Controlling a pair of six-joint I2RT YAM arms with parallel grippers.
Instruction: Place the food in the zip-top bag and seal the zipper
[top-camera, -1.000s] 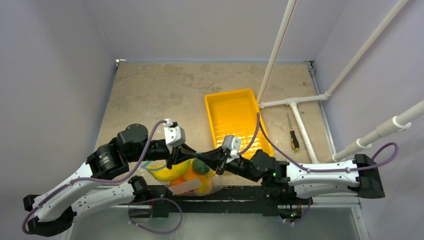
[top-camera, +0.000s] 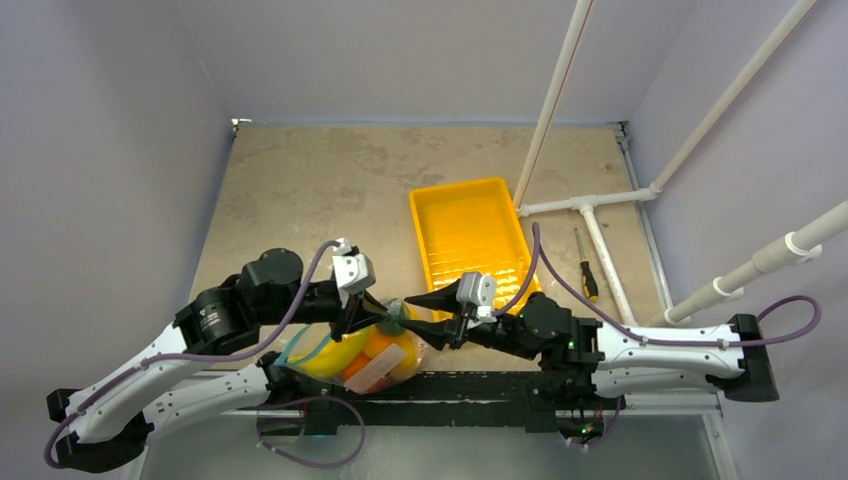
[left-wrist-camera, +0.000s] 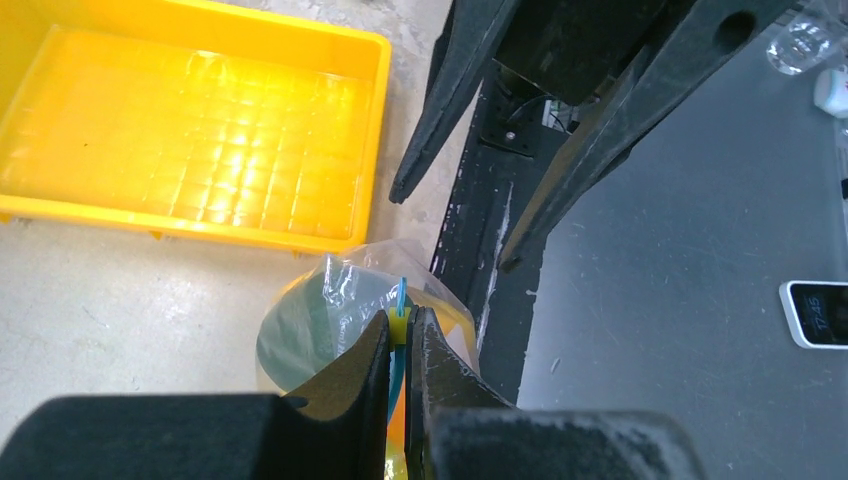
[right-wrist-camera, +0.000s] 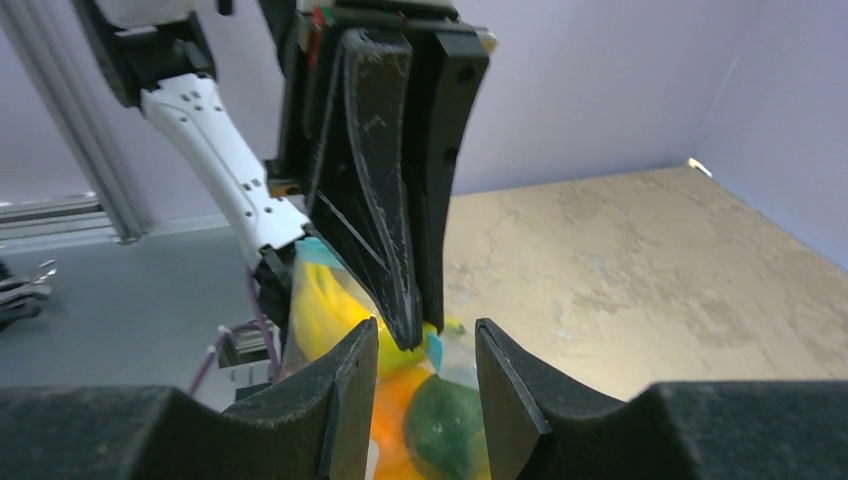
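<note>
The clear zip top bag (top-camera: 405, 362) holds yellow, orange and green food near the front edge of the board. My left gripper is shut on the bag's blue zipper strip (left-wrist-camera: 402, 290); a small yellow bit shows there too. In the right wrist view the yellow food (right-wrist-camera: 335, 315), orange food (right-wrist-camera: 395, 410) and green food (right-wrist-camera: 447, 425) show through the plastic. My right gripper (top-camera: 408, 311) is open beside the left fingertips, and its spread fingers (left-wrist-camera: 425, 150) hold nothing in the left wrist view. The left gripper hides part of the zipper.
An empty yellow tray (top-camera: 470, 225) stands behind the right arm. A screwdriver (top-camera: 588, 280) and white pipes (top-camera: 606, 260) lie to the right. Bare board (top-camera: 310, 200) stretches behind the left arm.
The right gripper's fingers were together at the left fingertips and now stand spread, slightly away. The bag's right side shifted a little left, while the left arm barely moved.
</note>
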